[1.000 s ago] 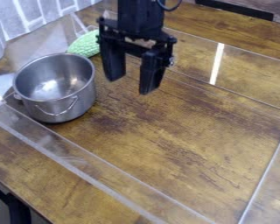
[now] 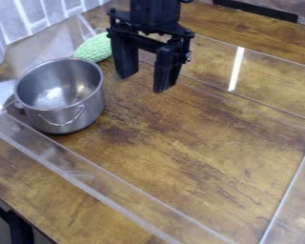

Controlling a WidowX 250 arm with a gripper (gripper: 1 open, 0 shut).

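Note:
My black gripper (image 2: 146, 65) hangs from the top centre, its two fingers pointing down and spread apart, with nothing seen between them. Below it and to the left, a steel pot (image 2: 60, 95) with a wire handle stands on the wooden table (image 2: 193, 162). A pale green oblong item (image 2: 94, 50) lies behind the pot, just left of the gripper, partly hidden by it.
The middle and right of the table are bare wood under clear strips. Crumpled clear and white material (image 2: 22, 29) lines the back left.
My gripper has moved upward, away from the table. The pot has stayed in place.

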